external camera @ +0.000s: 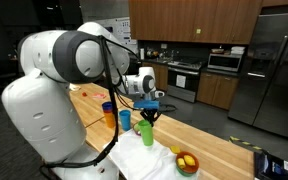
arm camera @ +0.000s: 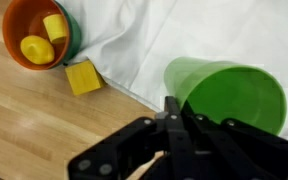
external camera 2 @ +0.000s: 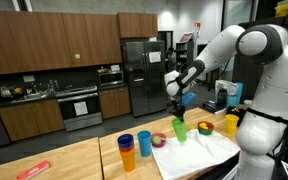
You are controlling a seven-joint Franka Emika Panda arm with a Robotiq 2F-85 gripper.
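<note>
The green cup point(arm camera: 234, 105) is in my gripper, which is shut on its wall near the rim. The wrist view looks into the cup's empty inside. In exterior view 1 the cup point(external camera: 145, 132) appears over the white cloth point(external camera: 136, 158), below the arm's end. The other side view also has the green cup point(external camera 2: 179, 131) under the gripper point(external camera 2: 180, 120). Whether its base touches the cloth cannot be made out.
A bowl point(arm camera: 72, 50) with yellow pieces sits beside a yellow block point(arm camera: 83, 77) at the cloth's edge. A blue cup point(external camera 2: 144, 144), an orange-and-blue stack point(external camera 2: 127, 158), a reddish bowl point(external camera 2: 158, 140) and a yellow cup point(external camera 2: 231, 124) stand around. A red object lies on the wood at the far left of exterior view 2.
</note>
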